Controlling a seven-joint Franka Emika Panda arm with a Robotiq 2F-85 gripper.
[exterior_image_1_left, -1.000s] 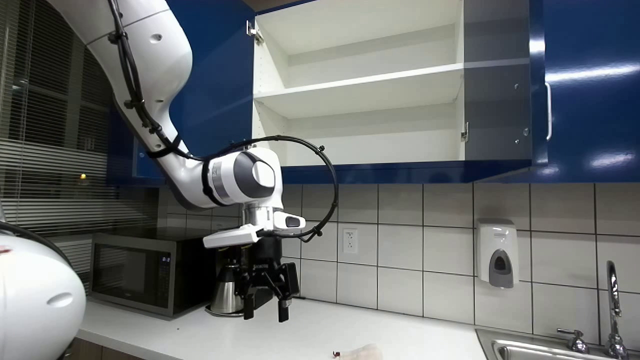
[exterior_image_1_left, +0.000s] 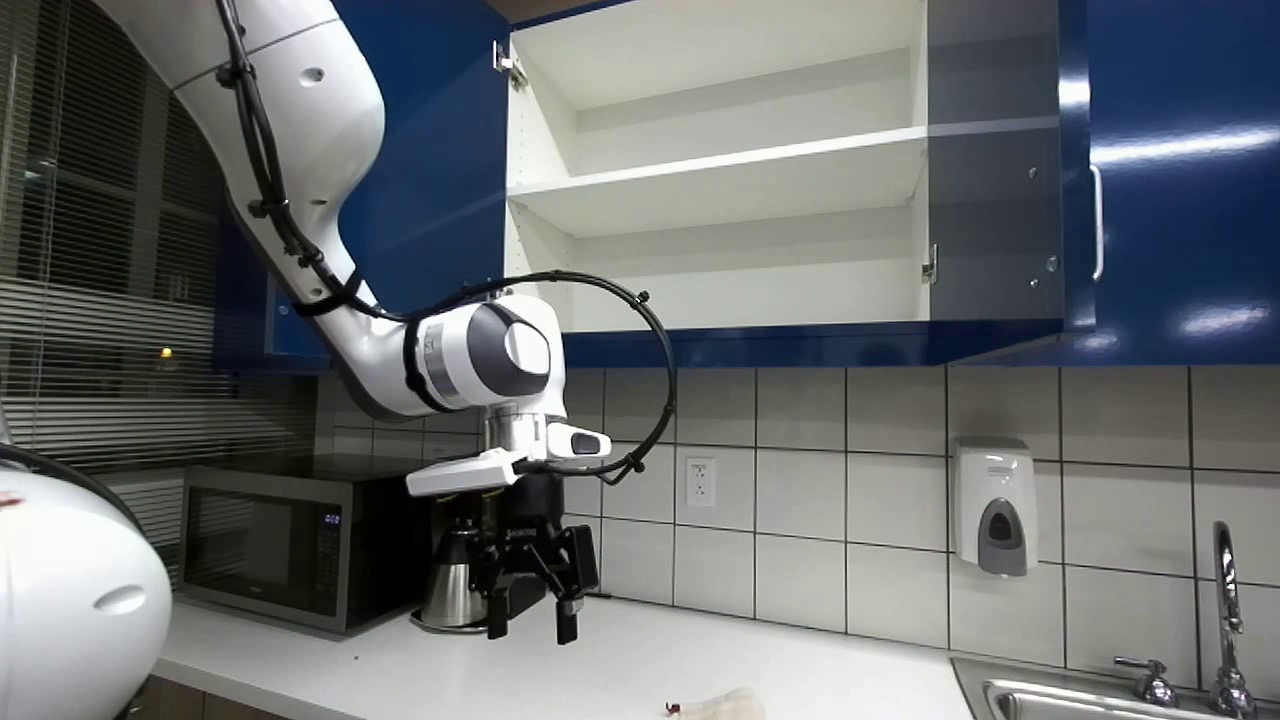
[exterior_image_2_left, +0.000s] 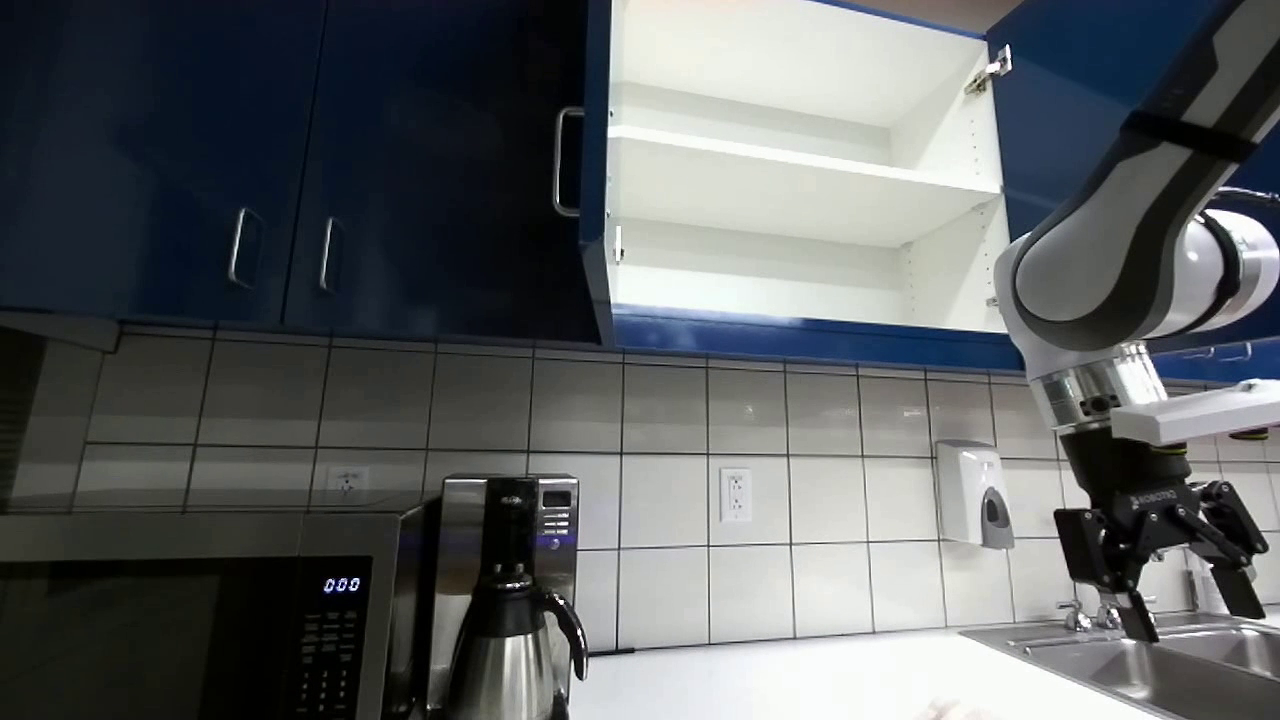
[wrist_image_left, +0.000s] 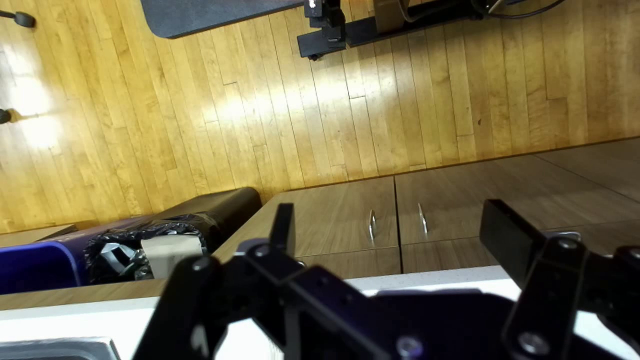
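Observation:
My gripper (exterior_image_1_left: 531, 634) hangs above the white counter (exterior_image_1_left: 624, 654), pointing down, its fingers spread apart with only empty space between them. In the second exterior view the gripper (exterior_image_2_left: 1200, 622) shows at the right, in front of the sink side. Both black fingers (wrist_image_left: 283, 231) frame the wrist view, open, with floor and lower cabinet doors seen between and beyond them. A pale, beige object (exterior_image_1_left: 723, 706) with a small dark red end lies at the counter's front, cut off by the lower image edge; I cannot tell what it is.
Overhead, an open cabinet (exterior_image_1_left: 720, 168) has empty shelves, its door swung outward. A microwave (exterior_image_1_left: 264, 540) and a coffee maker with a steel carafe (exterior_image_2_left: 510, 648) stand at the left. The sink (exterior_image_1_left: 1068, 698) is at the right. Mid-counter is largely clear.

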